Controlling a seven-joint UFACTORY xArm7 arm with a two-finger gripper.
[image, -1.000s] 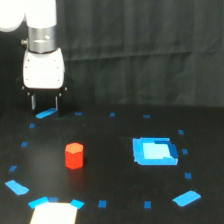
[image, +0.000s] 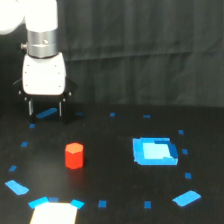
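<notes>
A red block (image: 74, 156), six-sided in outline, rests on the black table left of centre. To its right, a square outlined in blue tape (image: 138, 152) surrounds a white patch (image: 156, 151). My gripper (image: 46, 106) is at the upper left, behind and to the left of the block and well apart from it. Its two dark fingers (image: 30, 107) point down and stand wide apart. Nothing shows between them except table and a strip of blue tape.
Small blue tape marks (image: 102, 203) dot the table, with larger strips (image: 186, 198) at the front right and left. A white object (image: 54, 213) is cut off by the bottom edge. A black curtain (image: 140, 55) hangs behind. Between block and taped square the table is clear.
My gripper appears slightly lower and a little larger in view. The red block and the taped square have not moved.
</notes>
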